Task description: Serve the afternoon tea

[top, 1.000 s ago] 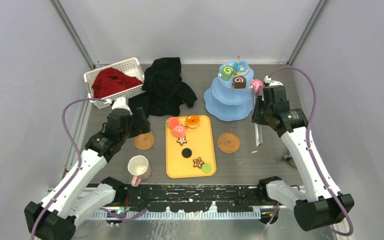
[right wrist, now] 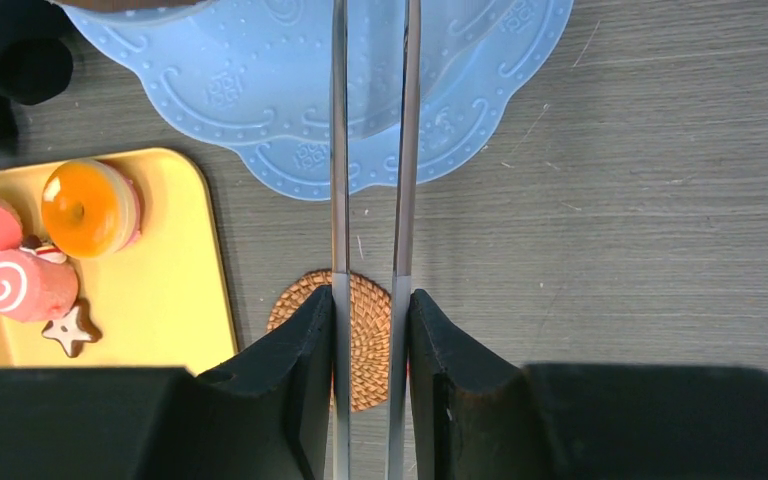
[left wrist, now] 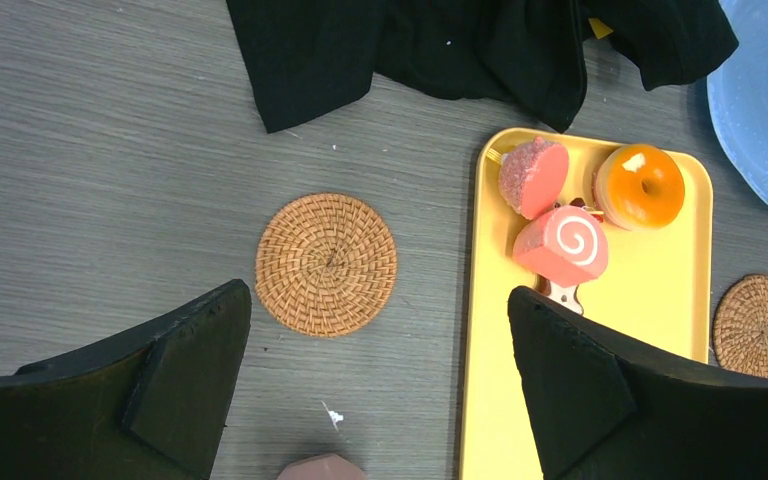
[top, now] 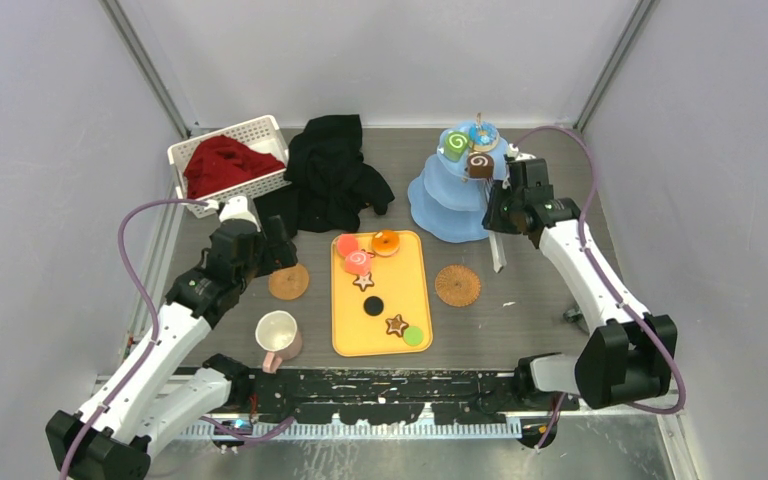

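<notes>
Metal tongs run between the fingers of my right gripper, which is shut on their two legs. In the top view this gripper is beside the blue tiered stand; the tongs' far tips are hidden there. On the stand's top tier sit a green roll cake, a brown roll cake and a blue-topped ring. My left gripper stands open and empty above a woven coaster. A yellow tray carries a pink roll, an orange donut and several other sweets.
A pink mug stands front left of the tray. Another coaster lies right of the tray. At the back left are a white basket with red cloth and a black cloth. The table's right side is mostly clear.
My right gripper has shifted left with the tongs, toward the stand. A pink roll seen at the tongs' far end has gone from sight behind the arm. The left arm is nearly still.
</notes>
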